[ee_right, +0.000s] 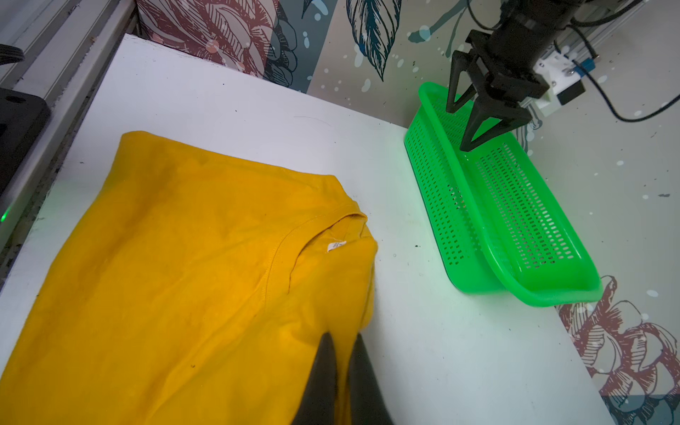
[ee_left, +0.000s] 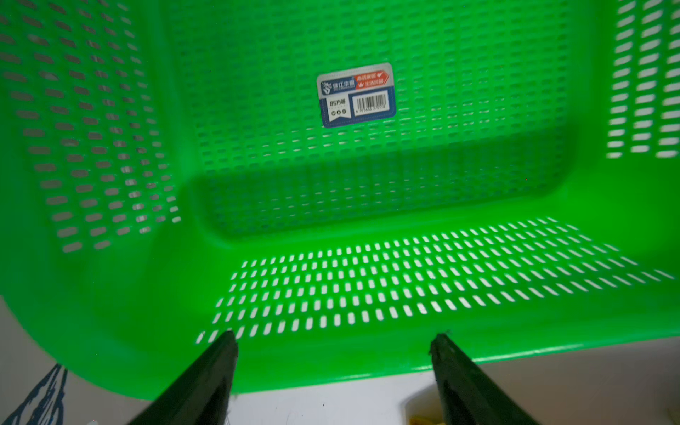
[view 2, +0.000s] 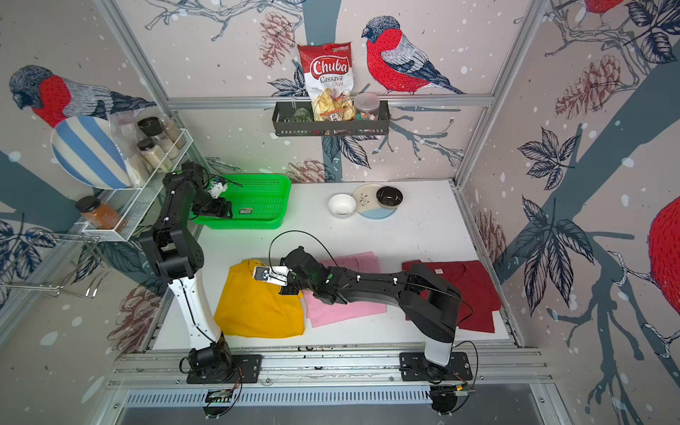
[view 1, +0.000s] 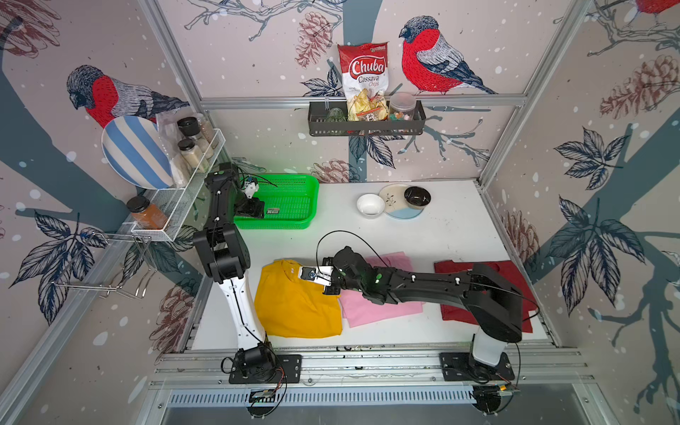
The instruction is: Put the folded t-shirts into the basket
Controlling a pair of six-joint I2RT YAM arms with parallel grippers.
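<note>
The folded yellow t-shirt (view 1: 297,308) lies at the front left of the table. At its right side my right gripper is shut, with a fold of yellow cloth between its fingers. A folded pink t-shirt (view 1: 386,311) lies partly hidden under the right arm. The dark red t-shirt (view 1: 453,272) is at the far right, also partly covered by that arm. The green basket (view 1: 311,202) at the back left is empty apart from a label stuck to its bottom. Over the basket's left part, my left gripper stands open and empty.
Against the left wall, a white wire rack (view 1: 177,205) with jars stands close to the left arm. A white bowl (view 1: 370,206) and a plate (view 1: 393,194) holding a dark bowl (view 1: 417,197) sit at the back. Between bowls and shirts the table is clear.
</note>
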